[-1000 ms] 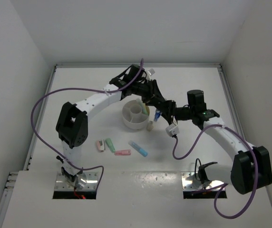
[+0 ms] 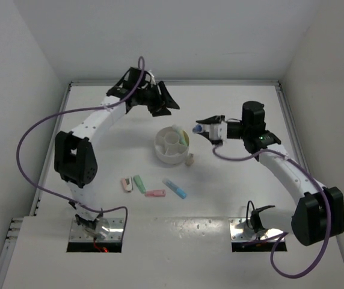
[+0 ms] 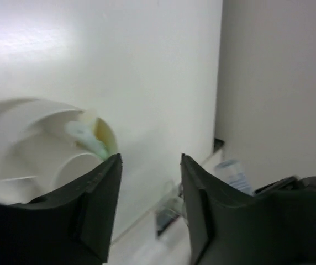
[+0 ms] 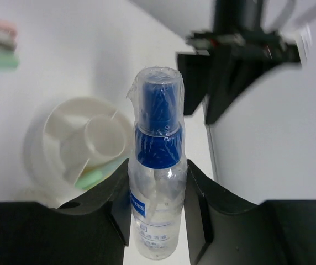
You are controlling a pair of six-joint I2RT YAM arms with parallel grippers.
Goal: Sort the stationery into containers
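In the right wrist view a clear bottle with a blue pump top stands between the fingers of my right gripper, which is shut on it. From above, that gripper is just right of the round white divided container. My left gripper is part open with nothing between its fingers, behind the container. A green item and a yellow one rest inside the container. On the table lie a blue pack, a pink item, a green item and a red-and-white item.
A small beige object sits against the container's lower right side. The table's back half and right side are largely clear. Purple cables loop along both arms. Walls stand close on the left, right and back.
My left gripper has moved away from the right one, back and to the left, and now stands apart from the bottle. The right gripper has turned and shifted slightly left, carrying the bottle.
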